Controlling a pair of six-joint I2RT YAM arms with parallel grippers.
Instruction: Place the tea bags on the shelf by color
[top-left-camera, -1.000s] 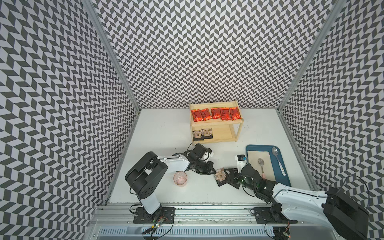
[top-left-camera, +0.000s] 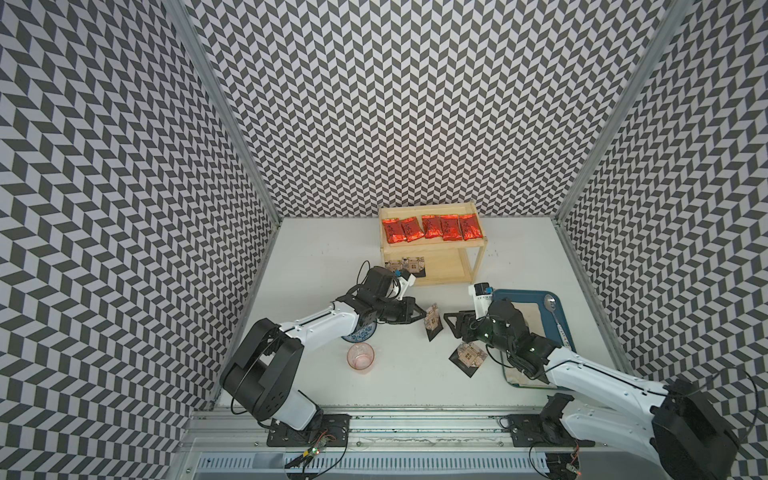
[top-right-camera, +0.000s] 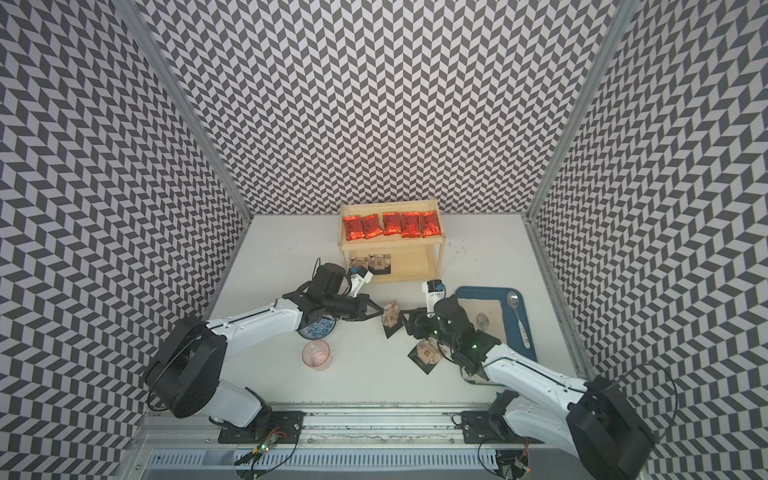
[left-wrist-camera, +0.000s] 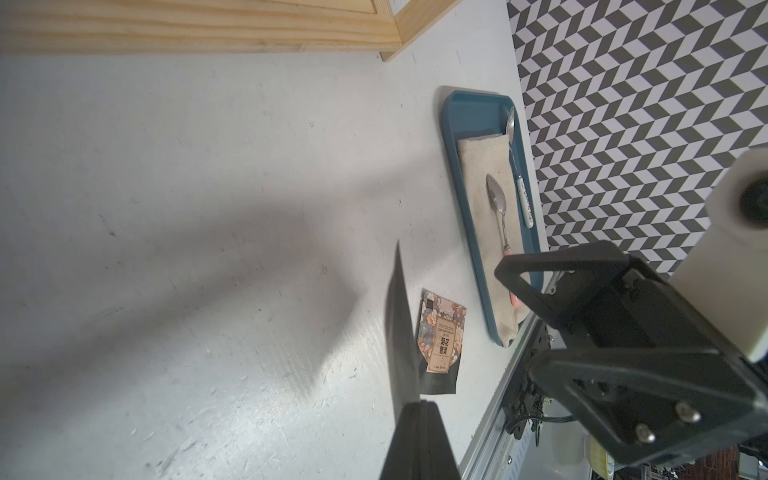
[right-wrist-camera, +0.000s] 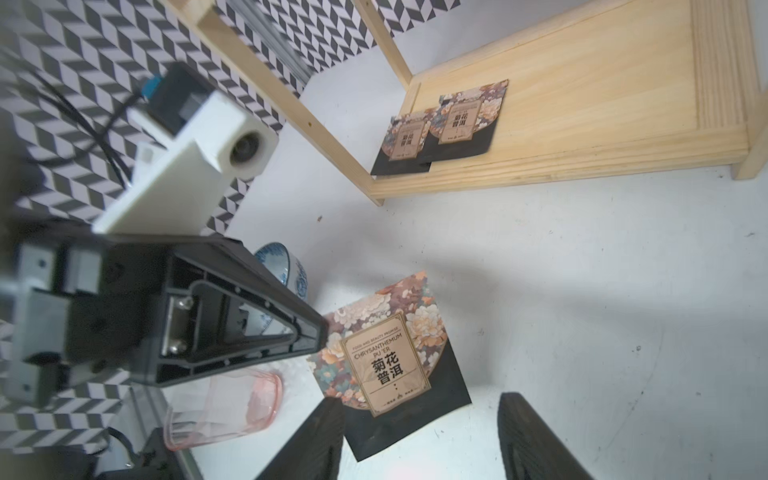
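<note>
My left gripper (top-left-camera: 421, 313) is shut on the left edge of a floral and black tea bag, holding it off the table; in the left wrist view this bag appears edge-on. Facing it from the right, my right gripper stands open, fingers spread and apart from the bag. Another tea bag of the same kind (left-wrist-camera: 441, 340) lies flat on the table by the right arm. Two matching bags (right-wrist-camera: 436, 128) rest at the left of the lower level of the wooden shelf (right-wrist-camera: 592, 88). Red tea bags (top-left-camera: 432, 227) line its upper level.
On the right is a blue tray (top-left-camera: 564, 308) with a cloth and spoons. A pink glass (top-left-camera: 361, 357) and a blue-patterned bowl (top-right-camera: 317, 328) stand near the left arm. The lower shelf level is bare toward the right.
The left gripper has lifted its tea bag and moved back and slightly left, tilting it. The right gripper has moved back toward the shelf, uncovering the other bag on the table.
</note>
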